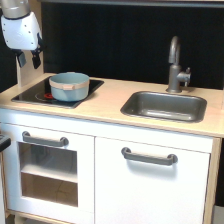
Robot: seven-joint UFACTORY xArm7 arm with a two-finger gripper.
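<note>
A light blue pot (69, 87) with brownish handles sits upright on the black cooktop (34, 93) at the counter's left. My gripper (30, 57), a white hand with dark fingers, hangs at the upper left, behind and to the left of the pot. It is apart from the pot. The two fingers look spread, so the gripper appears open, and nothing shows between them.
A steel sink (165, 106) is set into the wooden counter (112, 101) on the right, with a dark faucet (176, 68) behind it. White cabinet doors with grey handles are below. Counter between cooktop and sink is clear. A dark object (4, 142) juts in at the left edge.
</note>
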